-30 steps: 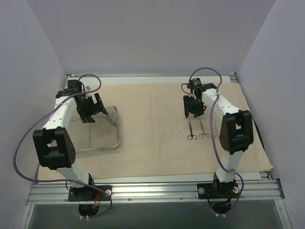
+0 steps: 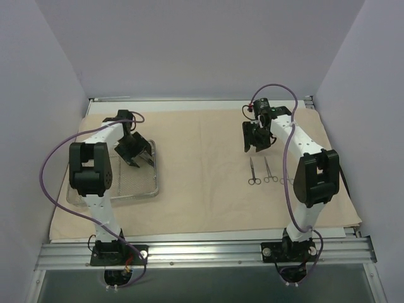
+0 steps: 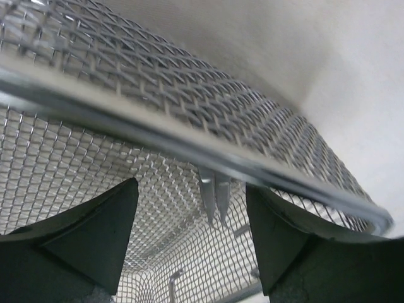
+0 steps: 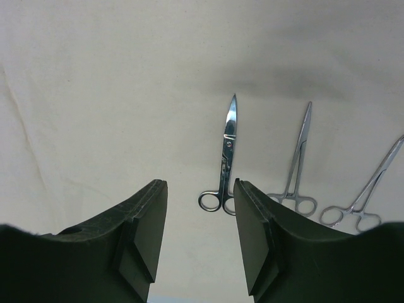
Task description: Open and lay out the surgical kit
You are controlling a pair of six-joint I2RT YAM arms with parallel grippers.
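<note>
In the left wrist view, a slim metal instrument (image 3: 214, 196) stands inside the wire-mesh tray (image 3: 95, 151), partly hidden by the rim. My left gripper is part open over it, one finger to either side, and nothing is gripped. From above, this gripper sits over the right part of the tray. On the cloth at right lie scissors (image 4: 228, 148), a clamp-like instrument (image 4: 298, 161) and another like it (image 4: 372, 183). My right gripper hangs above the cloth, part open and empty, behind the scissors in the top view.
A beige cloth (image 2: 202, 177) covers the table, and its middle is bare. The tray's raised rim (image 2: 157, 180) borders the left work area. Further small metal pieces (image 3: 173, 281) show low in the left wrist view.
My left gripper has moved right and slightly down in the top view, over the instrument at the tray's right side, and its fingers stand closer together. The right gripper has shifted only slightly.
</note>
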